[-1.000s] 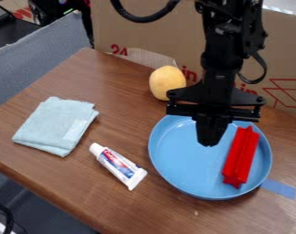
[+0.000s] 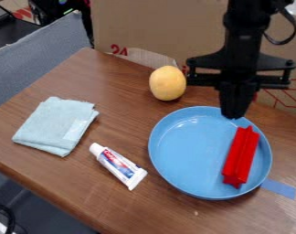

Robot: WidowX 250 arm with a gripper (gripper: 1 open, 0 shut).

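My black gripper [image 2: 236,101] hangs over the back part of the blue plate [image 2: 185,163], shut, with nothing visible between its fingers. A long red block [image 2: 239,157] lies on the right side of the plate, below the gripper. A white toothpaste tube [image 2: 119,166] lies left of the plate. A folded pale blue cloth [image 2: 57,124] is at the left of the table, and a yellow round object [image 2: 168,83] sits behind the plate.
A cardboard box [image 2: 151,37] stands along the back of the wooden table [image 2: 89,87]. The table's left edge runs beside the cloth. The middle left of the table is occupied by the folded cloth.
My gripper has moved up and to the right, away from the plate's centre. The objects on the table have not visibly moved.
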